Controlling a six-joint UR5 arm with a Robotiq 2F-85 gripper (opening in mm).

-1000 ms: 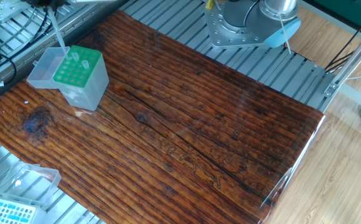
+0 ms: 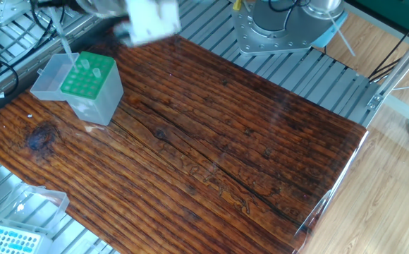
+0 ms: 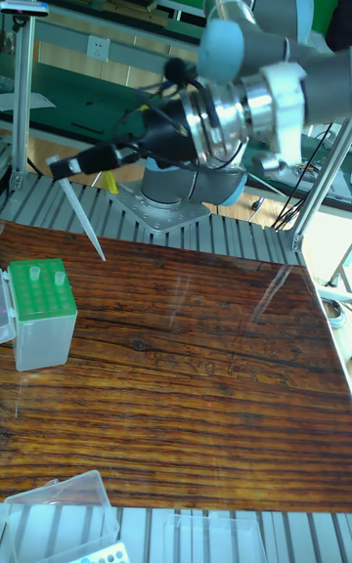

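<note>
In exterior view 3 my black gripper (image 3: 66, 165) reaches in from the right. It is shut on the upper end of a slim whitish pipette (image 3: 82, 217), which hangs tilted, its tip free in the air. A clear tip box (image 3: 44, 342) with a green perforated top (image 3: 42, 297) stands at the left of the wooden board, two pale tips standing up from it. In exterior view 2 the pipette (image 2: 64, 35) appears over the back left of the box (image 2: 100, 104); its lower end overlaps the green top there. The fingertips are hardly visible in that view.
The box's open lid (image 2: 50, 79) hangs at its left side. A clear case (image 2: 35, 206) and a rack with blue pieces (image 2: 10, 240) lie at the lower left. Most of the wooden board (image 2: 226, 148) is bare.
In exterior view 2 the pipette's upper end has shifted a little to the left. A blurred white part of the arm has come into view at the top. The box has stayed put.
</note>
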